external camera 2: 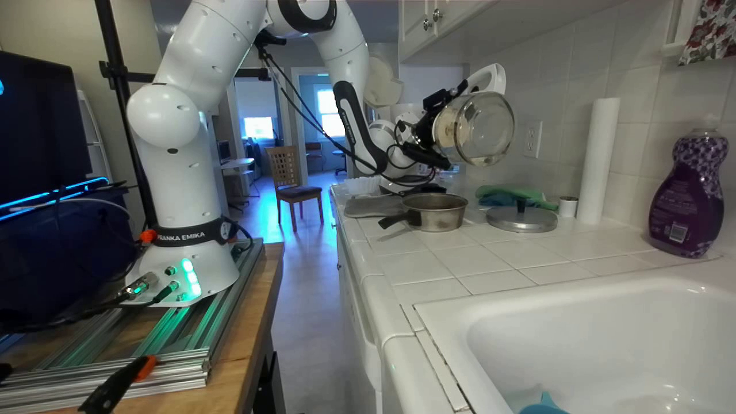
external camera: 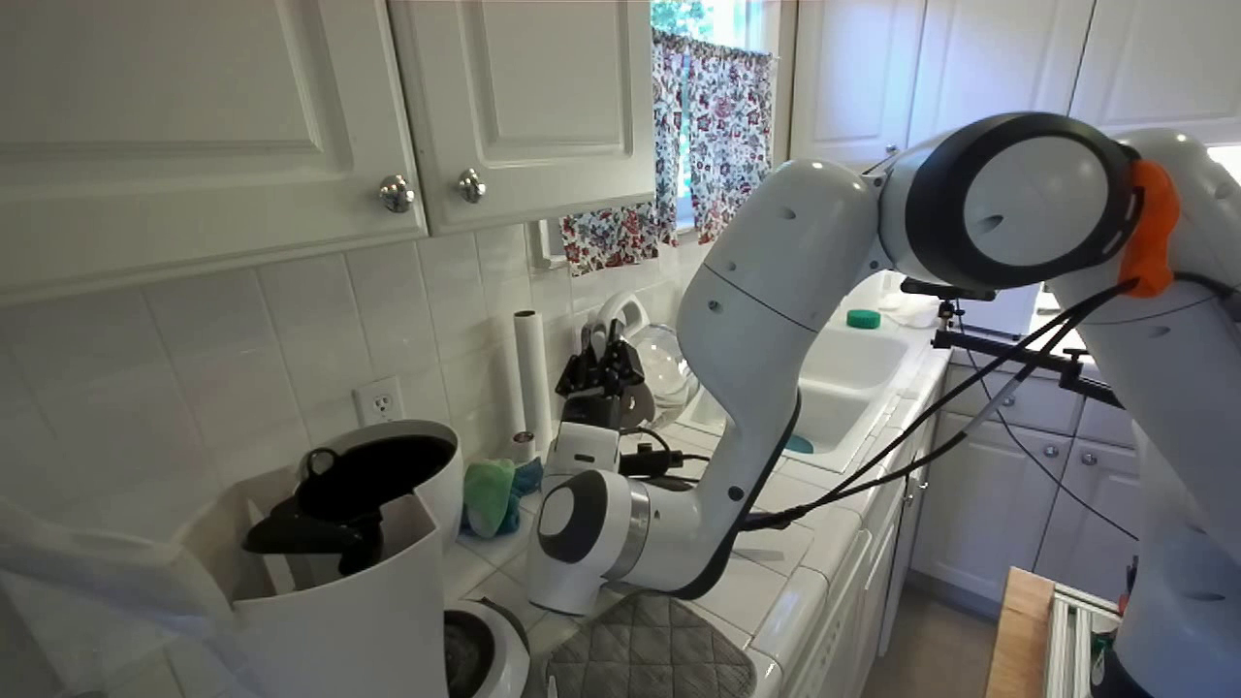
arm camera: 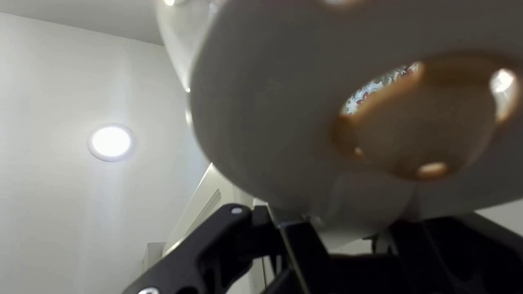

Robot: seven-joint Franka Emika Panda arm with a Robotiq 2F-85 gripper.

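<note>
A glass carafe (external camera 2: pixel 486 131) with a white handle (external camera 2: pixel 491 77) is held up in the air, tipped on its side above the counter. My gripper (external camera 2: pixel 441 103) is shut on the carafe at its handle side; the exact contact is hard to make out. In exterior view 1 the carafe (external camera: pixel 665 370) is partly behind my arm, with the black gripper (external camera: pixel 602 363) beside it. A large, blurred pale part of the carafe (arm camera: pixel 274 122) fills much of the wrist view, above my fingers.
A white coffee maker (external camera: pixel 349 628) stands at the near left. On the counter are a metal pot (external camera 2: pixel 441 213), a pot lid (external camera 2: pixel 522 218), a green cloth (external camera 2: pixel 510 193), a paper roll (external camera 2: pixel 598 158) and a purple bottle (external camera 2: pixel 690 193). The tiles before the sink (external camera 2: pixel 441 314) are clear.
</note>
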